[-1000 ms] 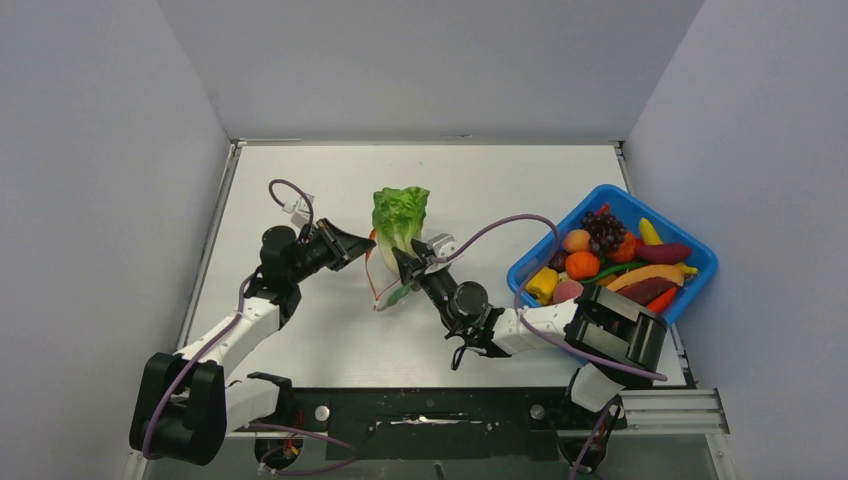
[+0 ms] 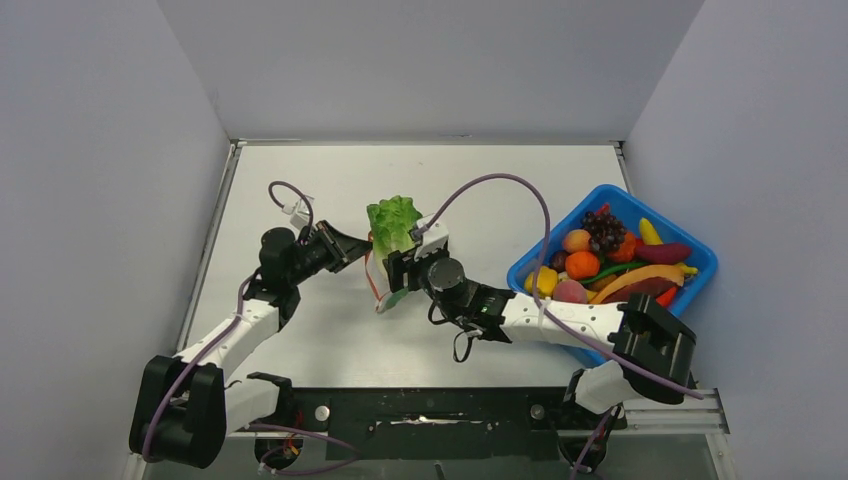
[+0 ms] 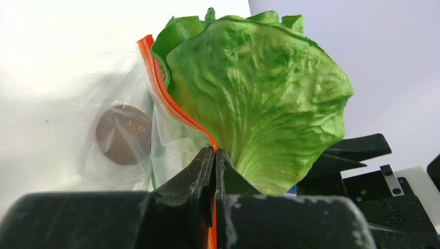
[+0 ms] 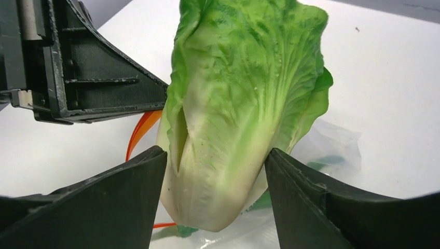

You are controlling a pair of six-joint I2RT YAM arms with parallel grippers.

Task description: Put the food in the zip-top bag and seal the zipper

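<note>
A head of green lettuce [image 2: 393,228] stands upright at the mouth of the clear zip top bag [image 3: 117,155]. Its pale base lies between the fingers of my right gripper, which are spread to about its width; whether they press on it is unclear. My left gripper is shut on the bag's orange zipper rim [image 3: 171,104]. Through the clear plastic, a brown round item shows, and something green [image 4: 327,161] appears in the right wrist view. I cannot tell how far the lettuce base reaches into the bag.
At the right, a blue bin [image 2: 705,265] holds several fruits and vegetables, with my right arm passing over its near side. White table [image 2: 480,185] is bare behind the bag and in front of it.
The lettuce has shifted slightly left and down toward the bag. My right gripper went left with it, and its wrist has since turned. My left arm stays almost still at the bag rim.
</note>
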